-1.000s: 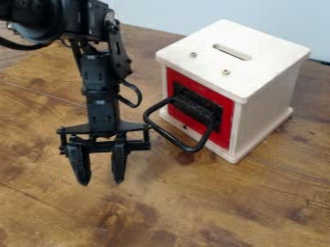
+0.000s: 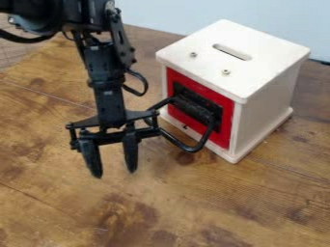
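My gripper (image 2: 112, 152) hangs low over the wooden table at the left, fingers pointing down, parted with nothing between them. To its right stands a white wooden box (image 2: 264, 116) with a slot and two screws on top. Its front carries a red panel (image 2: 223, 133) with a black fitting and a black loop handle (image 2: 194, 145) sticking out toward the gripper, just beside its right side.
The bare wooden table (image 2: 194, 207) is clear in the foreground. A pale wall stands behind the box.
The gripper has shifted slightly to the right and up, nearer the black handle. The box stands where it was.
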